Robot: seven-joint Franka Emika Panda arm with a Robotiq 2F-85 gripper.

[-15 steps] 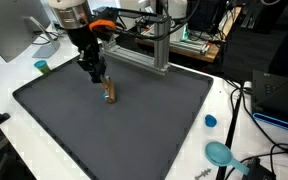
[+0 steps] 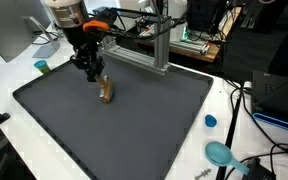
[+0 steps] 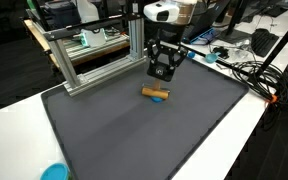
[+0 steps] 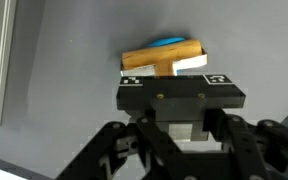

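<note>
A wooden mallet-like tool [image 2: 106, 90] with a cylindrical head stands out over the dark grey board [image 2: 79, 125]. In exterior view 2 its head [image 3: 155, 93] lies crosswise, with the short orange-brown handle rising into my gripper [image 3: 159, 76]. My gripper [image 2: 94, 73] points down, shut on that handle. From the wrist, the head [image 4: 164, 56] shows just beyond the black fingertips, and part of the handle is hidden between them. A blue piece [image 4: 167, 42] peeks out behind the head. Whether the head touches the board, I cannot tell.
A metal rail frame [image 3: 94, 62] runs along one edge of the board. A small blue disc [image 2: 211, 121] and a turquoise cup [image 2: 220, 154] are on the white table, off the board. Much of the board is bare.
My gripper and the tool have shifted slightly to the left in exterior view 1. The grip looks the same.
</note>
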